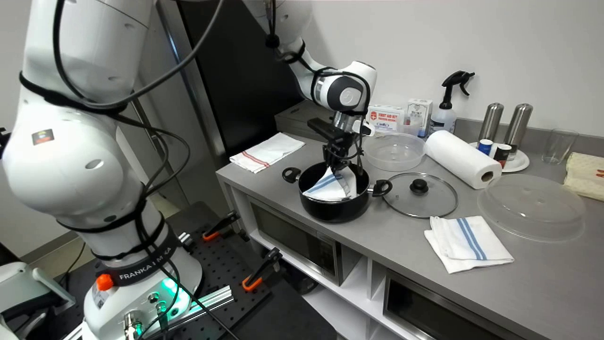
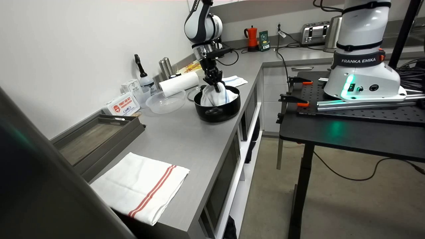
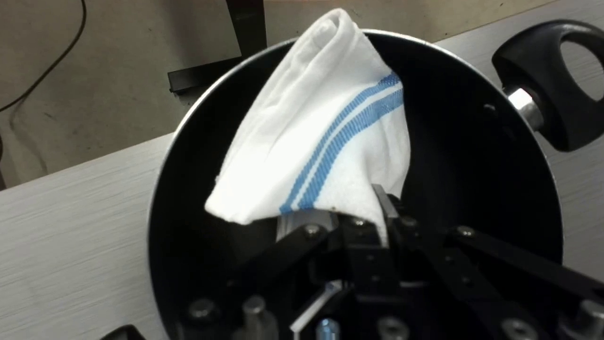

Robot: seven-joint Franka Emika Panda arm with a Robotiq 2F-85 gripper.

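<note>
Inside the black two-handled pot [image 1: 334, 213] is a white cloth with blue stripes [image 1: 326, 187], bunched where my gripper [image 1: 338, 167] pinches it. The wrist view shows my gripper shut on the cloth [image 3: 317, 130], which spreads out over the pot's dark interior [image 3: 464, 153]. In exterior view 2 the cloth [image 2: 213, 97] sits partly below the rim of the pot [image 2: 217, 114]. Whether it touches the pot's bottom, I cannot tell. The glass lid [image 1: 422, 198] with its black knob lies flat just right of the pot.
A second blue-striped cloth [image 1: 468, 242] lies at the counter's front right, a red-striped cloth [image 2: 141, 187] at its other end. Behind the pot stand a clear plastic bowl [image 1: 394, 152] and a paper towel roll [image 1: 461, 158]. The pot's handle [image 1: 382, 187] reaches close to the lid.
</note>
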